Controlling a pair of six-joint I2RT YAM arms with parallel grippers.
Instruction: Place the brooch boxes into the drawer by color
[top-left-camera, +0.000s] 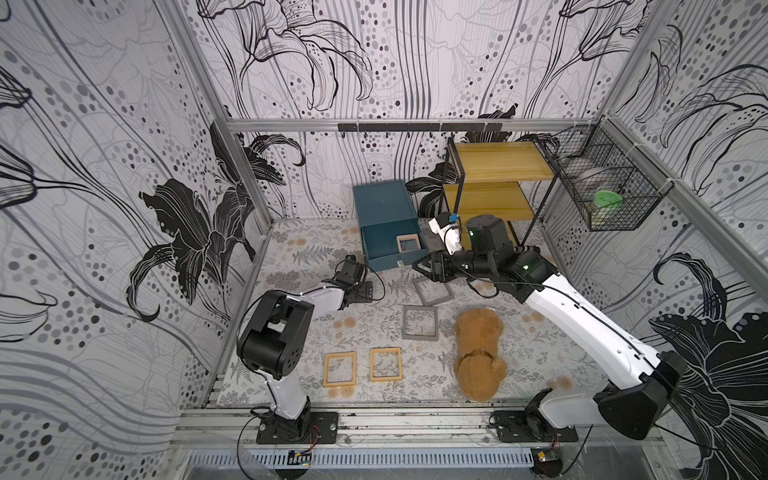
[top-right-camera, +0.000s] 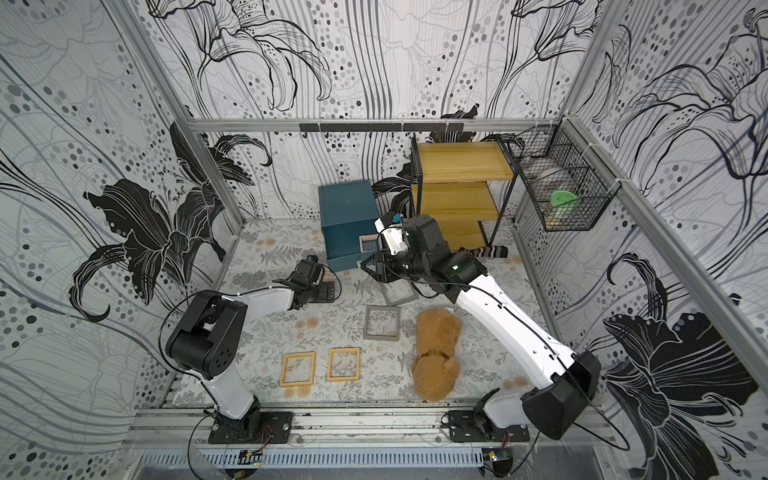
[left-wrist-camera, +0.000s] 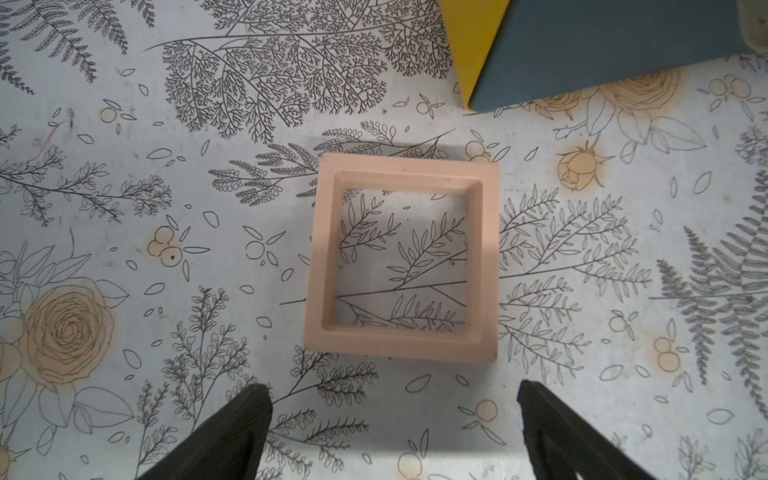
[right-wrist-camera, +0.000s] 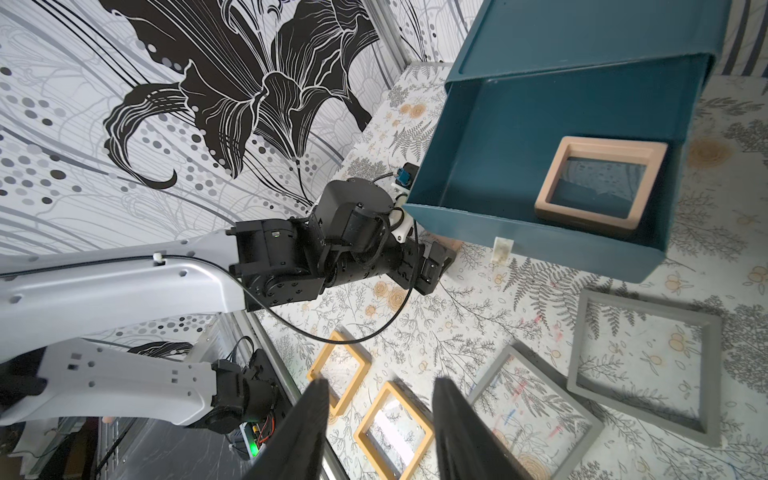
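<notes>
In the left wrist view a pinkish-beige square brooch box (left-wrist-camera: 484, 264) lies flat on the cloth. My open left gripper is just short of it, its fingers apart and empty. A matching beige box (right-wrist-camera: 601, 148) rests inside the teal drawer box (right-wrist-camera: 544, 249), toward its right end. Two grey boxes (top-left-camera: 420, 337) (top-left-camera: 442, 301) and two yellow-orange ones (top-left-camera: 340, 354) (top-left-camera: 385, 349) lie on the table. My right gripper stands open with nothing between its fingers, above the table near the drawer's front right corner.
A brown plush toy (top-left-camera: 480, 352) lies right of the grey boxes. At the back right stand a wooden shelf (top-left-camera: 500, 162) and a wire basket (top-left-camera: 612, 180) mounted at the side. Cloth between the left arm and the yellow-orange boxes is clear.
</notes>
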